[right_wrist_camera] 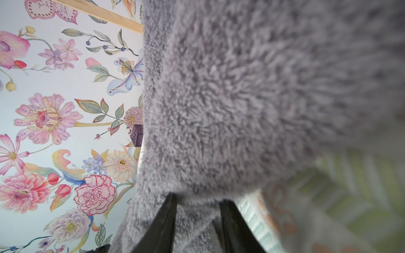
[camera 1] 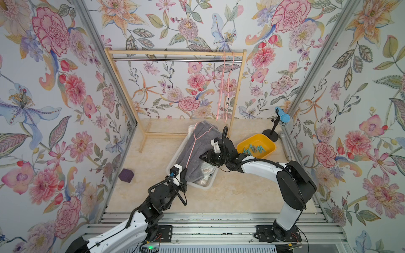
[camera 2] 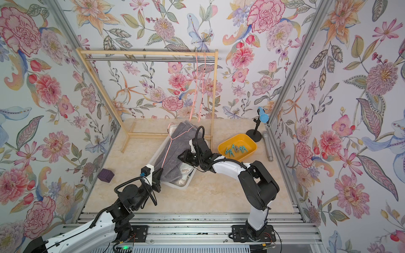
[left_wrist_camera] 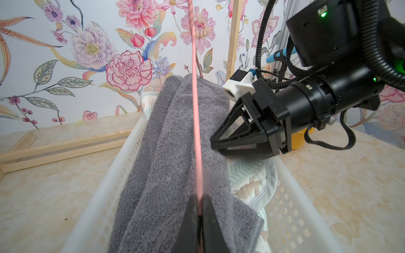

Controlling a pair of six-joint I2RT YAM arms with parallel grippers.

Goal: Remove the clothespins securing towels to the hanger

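Note:
A grey towel (camera 1: 202,139) lies in a white basket (left_wrist_camera: 303,219) with a pink hanger (left_wrist_camera: 195,126) on it. My left gripper is shut at the pink hanger, which rises from its fingertips. My right gripper is pressed against the towel's right side, fingers apart in its wrist view; whether cloth sits between them is unclear. Blue clothespins (camera 2: 236,149) lie in a yellow bin (camera 2: 249,141). No clothespin is clearly visible on the towel.
A wooden rack (camera 1: 177,53) stands at the back with pink hangers (camera 1: 223,84) at its right end. A purple cube (camera 1: 126,175) is on the left, a lamp (camera 1: 274,135) at back right. The front table is clear.

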